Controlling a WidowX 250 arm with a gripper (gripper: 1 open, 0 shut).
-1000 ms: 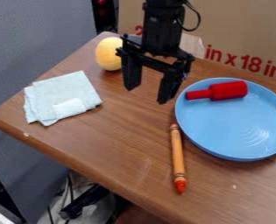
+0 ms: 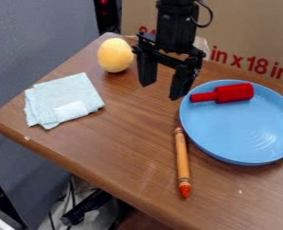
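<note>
My black gripper (image 2: 163,74) hangs over the back middle of the wooden table, its two fingers spread apart with nothing seen between them. To its left rear is a yellow ball-like object (image 2: 113,56). A light folded cloth (image 2: 62,97) lies on the left. A blue plate (image 2: 240,135) on the right holds a red cylindrical object (image 2: 234,92). An orange crayon (image 2: 182,163) lies left of the plate, toward the front.
A cardboard box (image 2: 254,40) stands behind the table. The table's left edge drops to the floor, where cables show. The middle and front left of the tabletop (image 2: 113,153) are clear.
My gripper has shifted slightly over the last second, rising a little and moving toward the right. The objects on the table have not moved.
</note>
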